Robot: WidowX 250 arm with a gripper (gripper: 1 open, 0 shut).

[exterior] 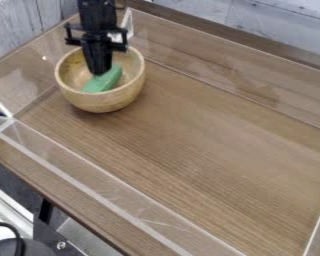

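Note:
A light wooden bowl (100, 100) sits toward the upper left of the table, with a green elongated object (104, 78) lying inside it. My black gripper (100, 58) reaches down from the top over the bowl, at the upper end of the green object. Its fingers look close together; whether they touch the green object is too small to tell.
The right and front of the wooden surface are clear. Clear panels run along the left and right edges. Dark cables and metal fittings show at the lower left, beyond the edge. A pale wall stands at the back.

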